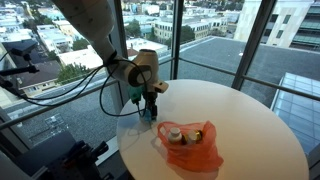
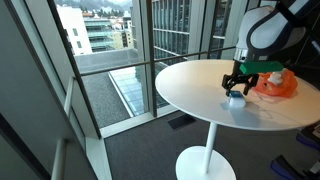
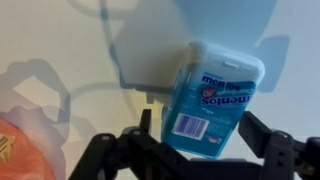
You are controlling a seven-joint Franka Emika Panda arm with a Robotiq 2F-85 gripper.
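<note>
In the wrist view a blue Mentos gum pack [image 3: 210, 105] with a white lid and a barcode sits on the white table. My gripper has its fingers on either side of the pack's near end, and a gap seems to show at each side. The fingers are parted and nothing is clearly gripped. From exterior view 1 the gripper [image 1: 150, 108] is low over the table's left part and largely covers the pack. Exterior view 2 has the pack [image 2: 236, 101] directly beneath the gripper, near the table's edge.
An orange-red plastic bag [image 1: 190, 160] holding several small containers lies to the right of the gripper in exterior view 1. The white table [image 1: 245, 115] is bare beyond it. Tall windows surround the table, and a cable loops beside the arm.
</note>
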